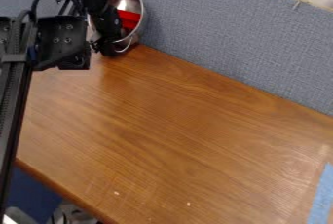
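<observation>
My black gripper (99,35) is at the back left corner of the wooden table, pointing down beside a silver metal bowl (128,2) that stands tilted on its side against the grey partition. A red item (128,19) shows inside the bowl. The arm hides the fingertips and the bowl's left part, so whether the fingers are open or shut, and on what, cannot be seen.
The wooden table (182,130) is mostly clear across its middle and front. A grey fabric partition (235,57) runs along the back. A strip of blue tape (320,194) lies at the right front.
</observation>
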